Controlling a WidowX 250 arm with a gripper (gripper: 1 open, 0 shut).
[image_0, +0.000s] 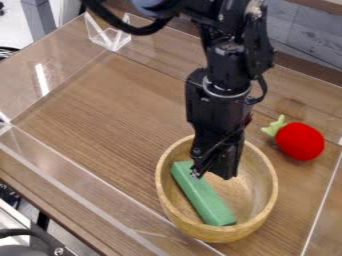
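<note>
My black gripper (214, 156) hangs over the back part of a wooden bowl (262, 210), its fingers shut with nothing seen between them. Inside the bowl a green oblong object (205, 198) lies along the left side, below and left of the fingertips. A red tomato-like object (302, 142) with a green top sits on the table behind the bowl to the right.
The wooden table (94, 130) is clear to the left of the bowl. A clear plastic object (107, 32) stands at the back left. A grey wooden wall runs along the back right.
</note>
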